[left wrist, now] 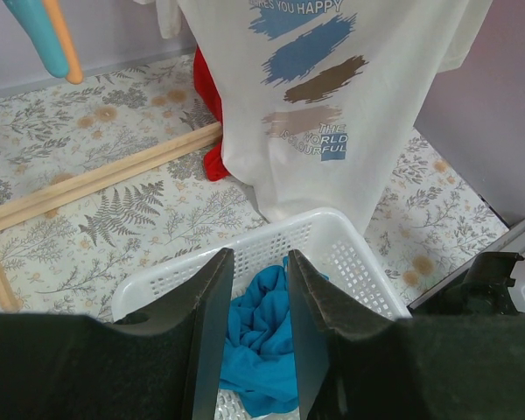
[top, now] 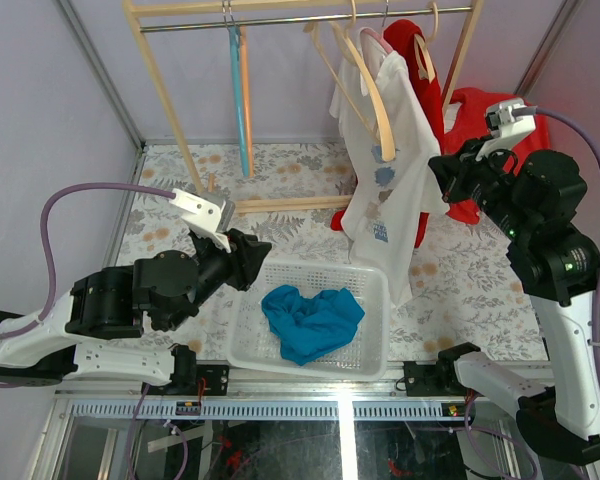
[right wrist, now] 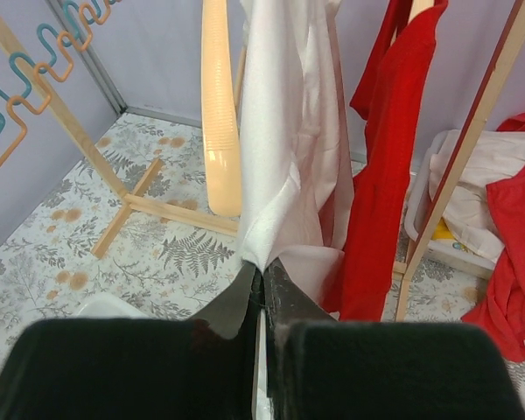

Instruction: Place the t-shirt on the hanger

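The white t-shirt (top: pixel 380 200) with printed patches hangs from the rail among wooden hangers (top: pixel 378 110), its hem down by the basket. My right gripper (top: pixel 442 185) is shut on a pinched edge of the shirt, which stretches toward it; in the right wrist view the white fabric (right wrist: pixel 271 175) runs into the fingertips beside a wooden hanger (right wrist: pixel 220 122). My left gripper is part open above the basket, nothing between its fingers, with the shirt (left wrist: pixel 324 105) beyond it.
A white basket (top: pixel 238 330) holds blue cloth (top: pixel 310 320). A red garment (right wrist: pixel 385 175) hangs right of the shirt; more red cloth (right wrist: pixel 516 245) lies at the right. Blue and orange hangers (top: pixel 238 100) hang left on the rail, with free space around them.
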